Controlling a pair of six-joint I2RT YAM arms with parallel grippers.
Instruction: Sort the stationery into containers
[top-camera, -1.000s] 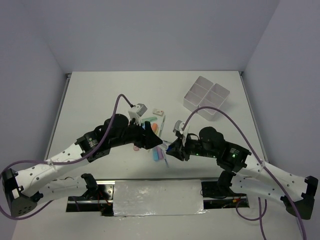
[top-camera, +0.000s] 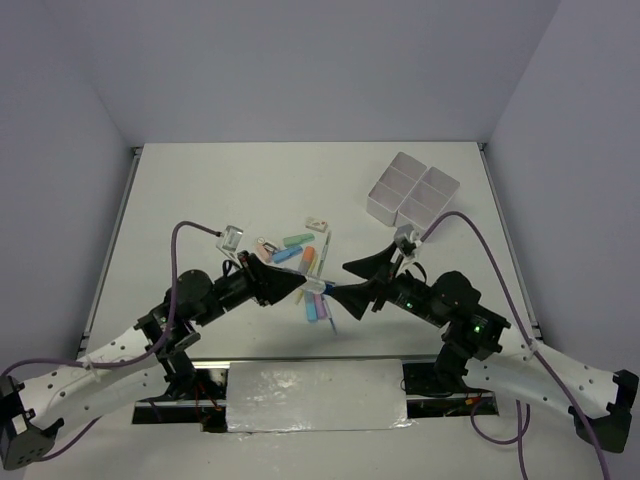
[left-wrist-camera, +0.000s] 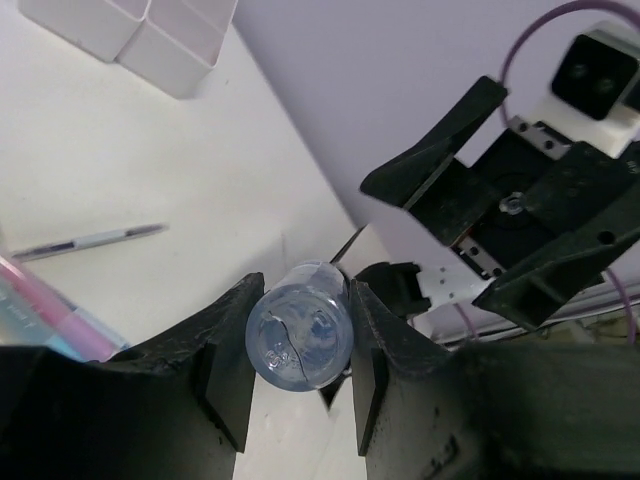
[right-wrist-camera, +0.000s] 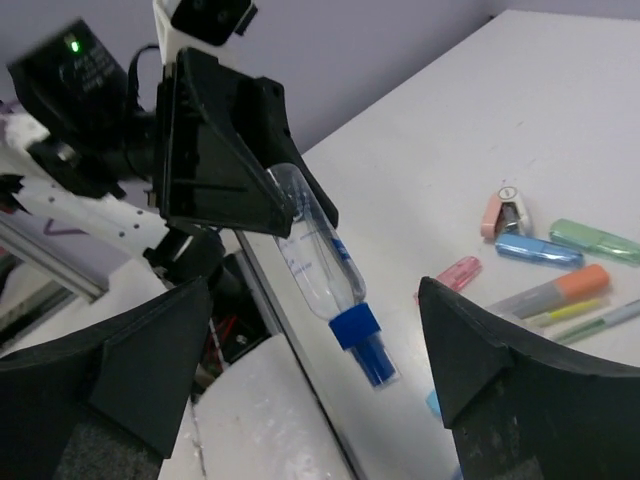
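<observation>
A clear tube with blue markings and a blue end (right-wrist-camera: 331, 265) is in the air above the table. My left gripper (top-camera: 297, 284) is shut on its clear end, which faces the camera as a round base (left-wrist-camera: 299, 340) in the left wrist view. My right gripper (top-camera: 347, 284) stands open just short of the blue end, with nothing between its fingers (right-wrist-camera: 505, 375). Beneath and behind lie the stationery pieces: a blue piece (right-wrist-camera: 538, 250), a green piece (right-wrist-camera: 597, 240), an orange-tipped marker (right-wrist-camera: 555, 290) and a pen (left-wrist-camera: 95, 240).
A white compartment container (top-camera: 412, 193) is at the back right of the table. A pink-and-grey item (right-wrist-camera: 506, 212) and a small pink piece (right-wrist-camera: 456, 277) also lie in the middle. Bare table (top-camera: 220, 180) spans the left and back.
My right gripper has opened from around the tube's blue end. The left gripper has moved a little left with the tube, and its arm now sits lower in the top view.
</observation>
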